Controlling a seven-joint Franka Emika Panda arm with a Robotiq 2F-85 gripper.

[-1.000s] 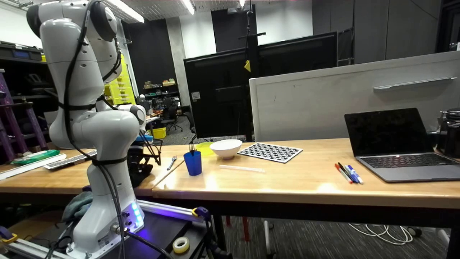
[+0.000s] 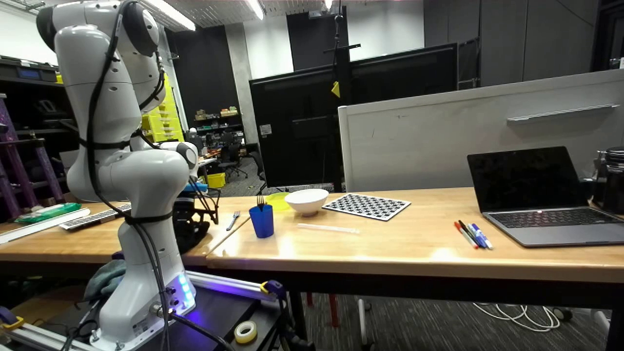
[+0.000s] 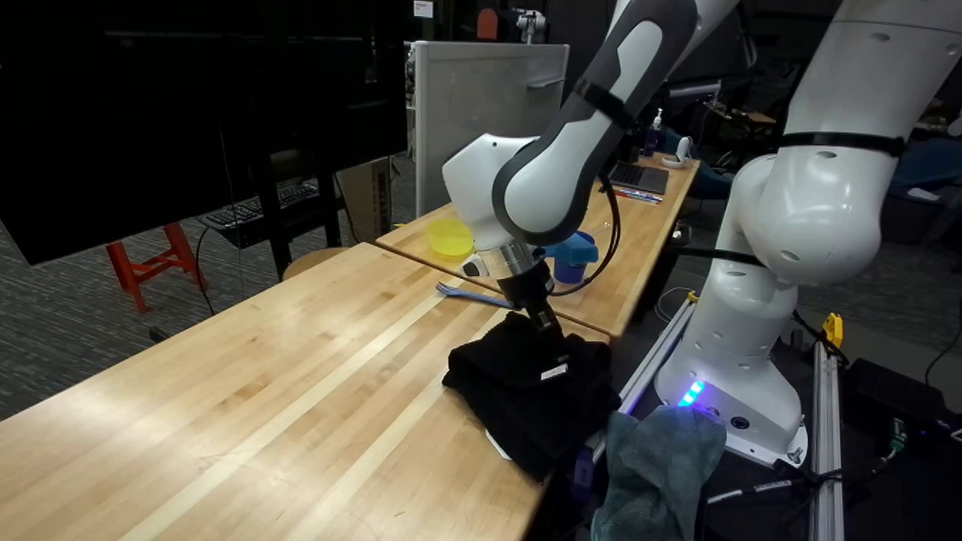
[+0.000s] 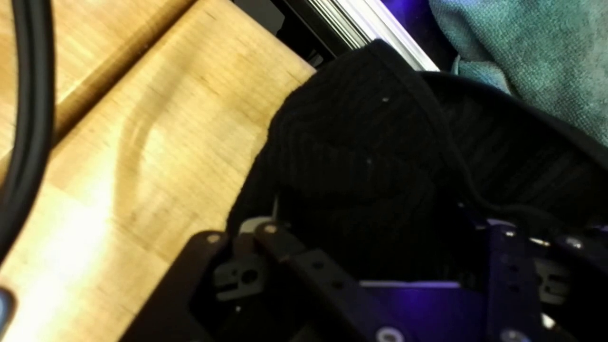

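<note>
A black cloth (image 3: 532, 397) lies bunched on the table near its edge, close to the arm's base. My gripper (image 3: 546, 326) points down into it from above. In the wrist view the fingers (image 4: 296, 251) stand well apart, and folds of the black cloth (image 4: 353, 154) fill the space in front of and between them. Whether the fingertips press into the fabric is hard to make out, dark on dark. From exterior view 1, the gripper and cloth are mostly hidden behind the arm.
A fork (image 3: 473, 294) lies just beyond the cloth. Past the table seam stand a blue cup (image 2: 261, 221), a white bowl (image 2: 307, 202) and a yellow dish (image 3: 449, 236). A grey-green cloth (image 3: 663, 460) hangs by the base. The table's near left in exterior view 2 is clear.
The dark cloth showing beside the arm in exterior view 1 looks slightly fuller and higher around the gripper. The arm and the other objects look unmoved.
</note>
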